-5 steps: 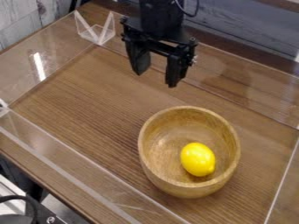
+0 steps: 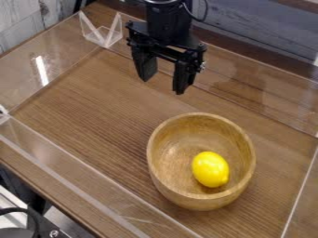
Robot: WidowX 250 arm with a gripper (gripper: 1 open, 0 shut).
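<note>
My gripper hangs at the top centre of the camera view, black, over the wooden floor of the tray, its two fingers pointing down; whether it is open or shut is hard to tell. Below it, at the lower right, a round tan bowl holds a yellow egg-shaped object, well apart from the gripper.
The wooden surface is clear on the left and in the middle. Pale walls edge it at the back and sides. Black cables show at the lower left corner.
My gripper has shifted very slightly; the bowl and the yellow object have not moved.
</note>
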